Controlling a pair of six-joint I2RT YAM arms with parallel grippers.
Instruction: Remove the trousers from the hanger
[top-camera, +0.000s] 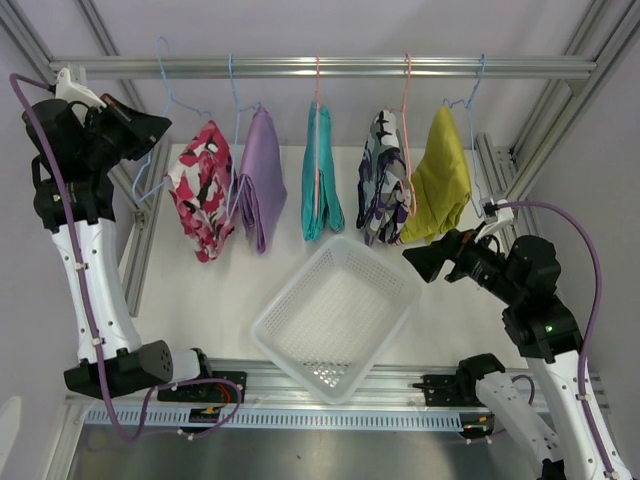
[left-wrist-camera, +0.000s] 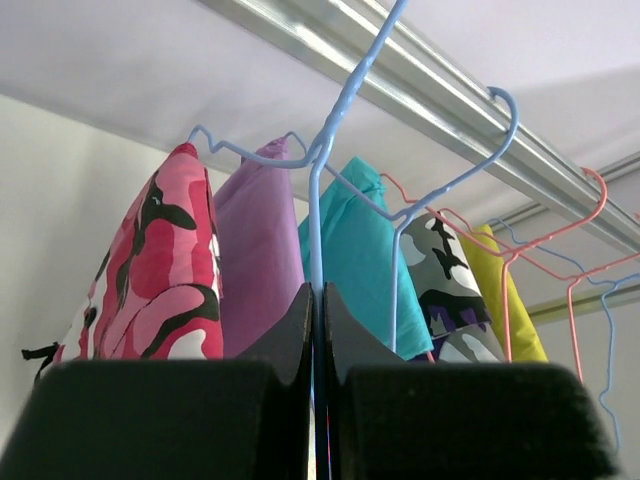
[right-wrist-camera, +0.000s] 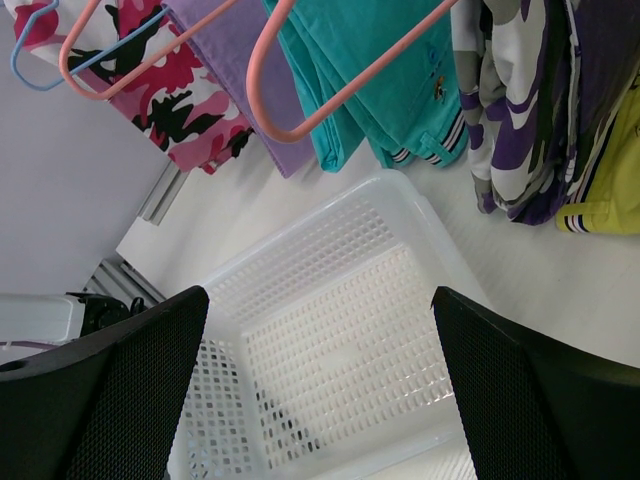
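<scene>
Pink camouflage trousers (top-camera: 203, 190) (left-wrist-camera: 150, 270) hang from the leftmost blue hanger (top-camera: 168, 80) (left-wrist-camera: 340, 110), which is lifted off the rail. My left gripper (top-camera: 150, 135) is shut at that hanger; its thin blue wire runs down the line where the fingertips meet. Purple (top-camera: 262, 180), teal (top-camera: 322, 170), dark camouflage (top-camera: 383, 175) and yellow (top-camera: 437, 170) trousers hang further right. My right gripper (top-camera: 435, 255) is open and empty, below the right-hand garments, over the basket's side.
A white plastic basket (top-camera: 335, 315) (right-wrist-camera: 340, 350) lies on the white floor below the clothes. The metal rail (top-camera: 270, 66) spans the frame. Bare floor shows left and right of the basket.
</scene>
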